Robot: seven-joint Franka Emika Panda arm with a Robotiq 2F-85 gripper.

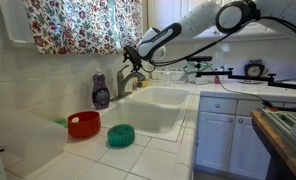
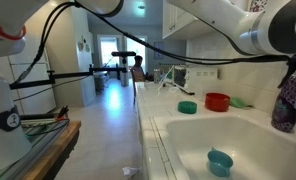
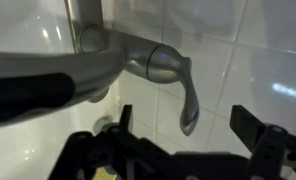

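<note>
In the wrist view, the faucet's metal lever handle (image 3: 188, 98) points down across the space ahead of my gripper. The fingers are spread wide, one on each side, and nothing is held between them. The thick faucet spout (image 3: 33, 88) fills the left of that view. From exterior view 1, my gripper (image 1: 132, 52) hangs above the faucet (image 1: 137, 75) by the back wall. Whether a finger touches the handle cannot be told.
The white sink (image 1: 148, 118) lies below, with a teal cup (image 2: 220, 163) inside. A dark soap bottle (image 1: 100, 91) stands behind it. A red bowl (image 1: 84, 125) and a green bowl (image 1: 120, 136) sit on the tiled counter. Patterned curtains (image 1: 76, 25) hang close to the arm.
</note>
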